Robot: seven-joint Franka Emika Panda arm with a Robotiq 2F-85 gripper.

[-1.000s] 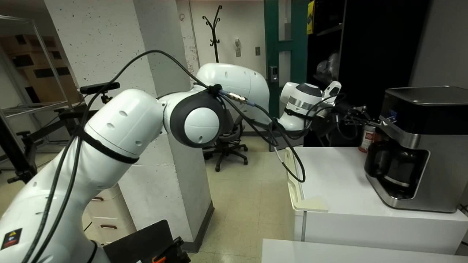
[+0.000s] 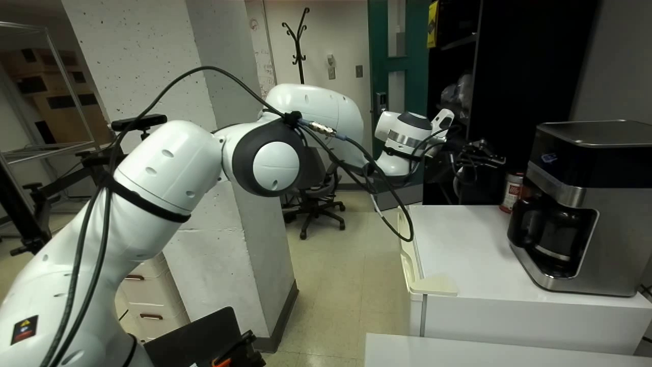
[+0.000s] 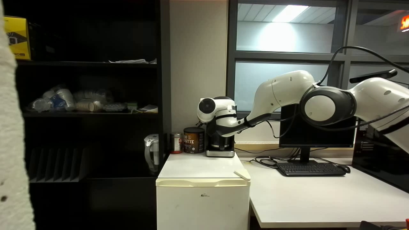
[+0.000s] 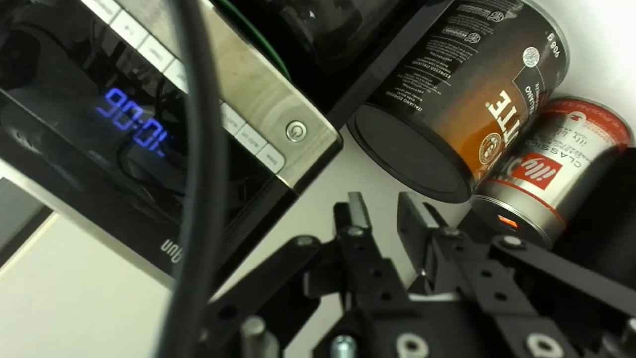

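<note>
The coffee maker [image 2: 611, 220] stands on top of the white mini fridge [image 3: 203, 209], its glass carafe [image 2: 557, 235] inside. In the wrist view its front panel fills the left side, with a lit blue clock [image 4: 132, 122] and a round power button [image 4: 295, 131]. My gripper is open, and nothing is between its fingers. It hangs above the fridge top, a short way out in front of the coffee maker's panel and apart from it. A brown-black coffee can [image 4: 471, 101] and a silver-red illy can [image 4: 554, 167] lie beyond the fingertips in that view, untouched.
A dark shelf unit [image 3: 164, 115] borders the fridge on the left. To the right, a white desk [image 3: 306, 201] carries a monitor [image 3: 326, 130] and keyboard [image 3: 310, 168]. The front of the fridge top is clear. A cable [image 4: 202, 149] crosses the wrist view.
My arm has drawn back from the coffee maker and risen slightly. The gripper, which overlapped the machine's front panel in exterior view 1, now shows clear of it. The coffee maker has not moved.
</note>
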